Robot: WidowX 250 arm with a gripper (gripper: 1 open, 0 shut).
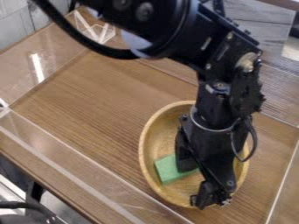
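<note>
A round tan bowl (153, 149) sits on the wooden table at the lower right, largely covered by my black arm. Inside it lies a green block (170, 171), partly hidden by my gripper (201, 175), which is open and reaches down into the bowl from above. Whether the fingertips touch the block is hard to tell.
The wooden table (82, 105) is clear to the left of the bowl. A white wire object (96, 26) stands at the back left, behind my arm. A pale panel runs along the back right.
</note>
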